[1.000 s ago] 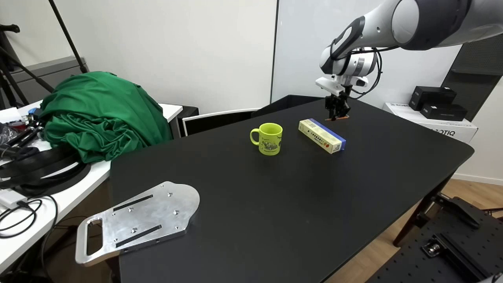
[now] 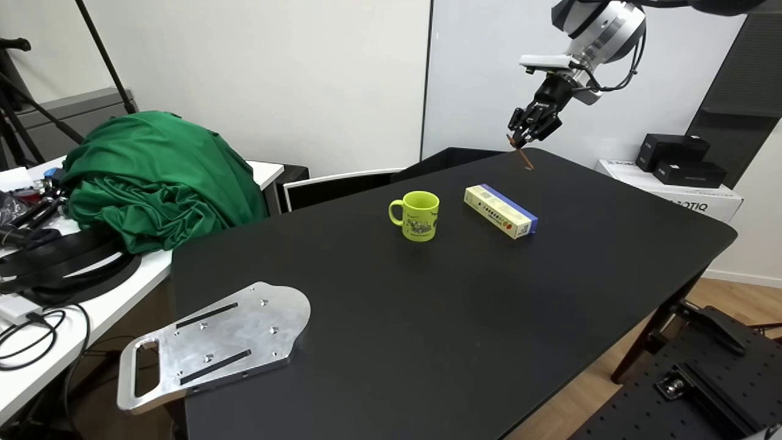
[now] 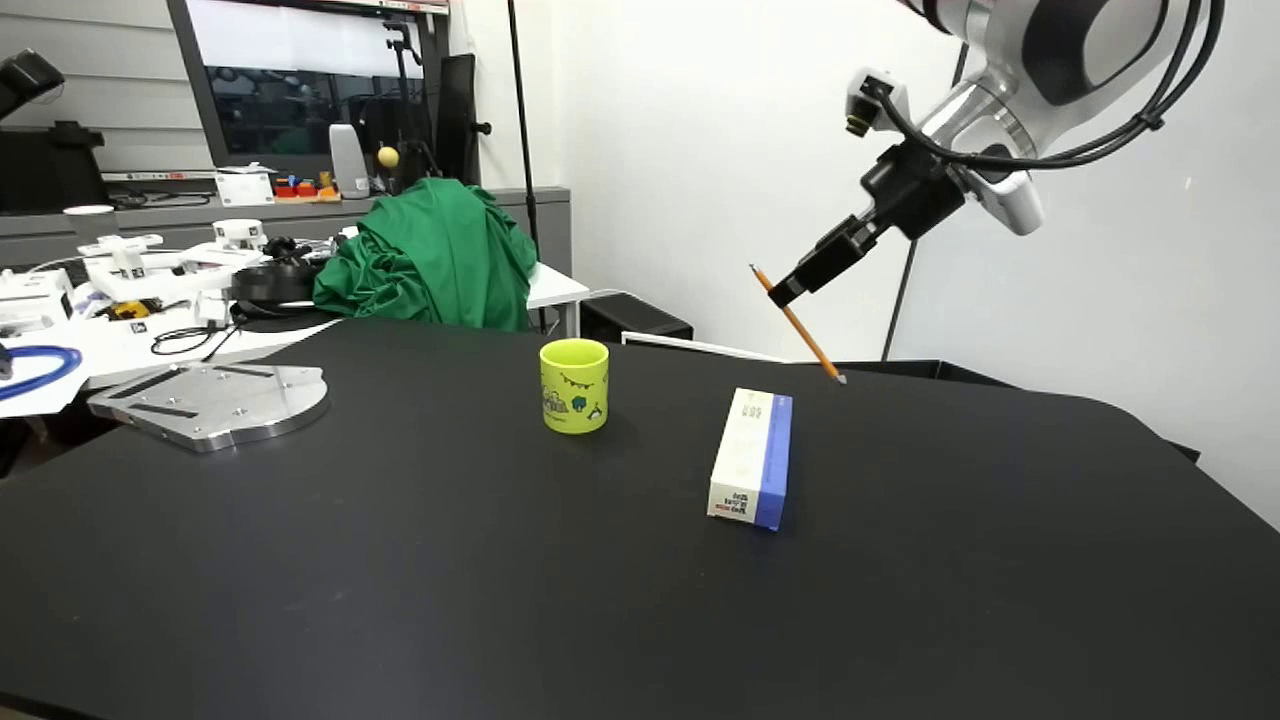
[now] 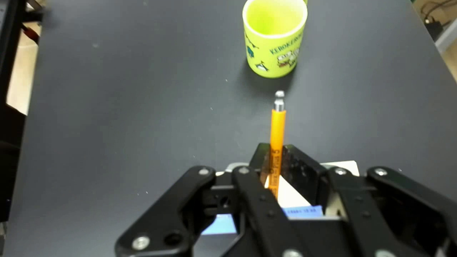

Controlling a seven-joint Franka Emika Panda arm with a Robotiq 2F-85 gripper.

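Note:
An orange pencil [image 3: 804,329] is held in the air, slanting, with its lower end over the far part of the table. My gripper [image 3: 782,293] is shut on it near its upper end. In the wrist view the pencil [image 4: 276,147] stands between the two black fingertips, its metal end pointing toward the mug. A yellow-green mug [image 2: 419,216] stands upright on the table with its mouth empty as far as shows. A white and blue box [image 3: 746,456] lies flat on the table, partly hidden behind my fingers in the wrist view.
The black table [image 2: 410,344] is clear around the mug and at the front. A metal plate with a handle [image 2: 227,341] lies at the left edge. A green cloth heap [image 2: 154,176] sits on the white side table beyond.
The arm has risen from the tabletop with the pencil, and the wrist has tilted. The pencil was nearly level and low at the table; now it slants in the air. Mug and box stayed put.

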